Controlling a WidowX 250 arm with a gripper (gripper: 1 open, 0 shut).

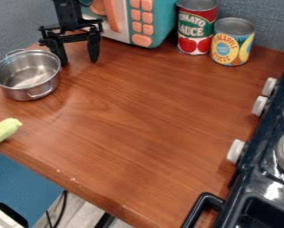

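My black gripper (68, 50) hangs at the top left, just behind and above a steel pot (28, 82), in front of a teal toy microwave (156, 22). Its two fingers are spread apart, with nothing visible between them. A pale yellow-green corn cob (2, 131) lies at the table's left edge, nearer the camera than the pot.
A red tomato sauce can (195, 34) and a yellow can (232, 46) stand at the back right. A black toy stove (263, 183) fills the right side. The middle of the wooden table (138, 125) is clear.
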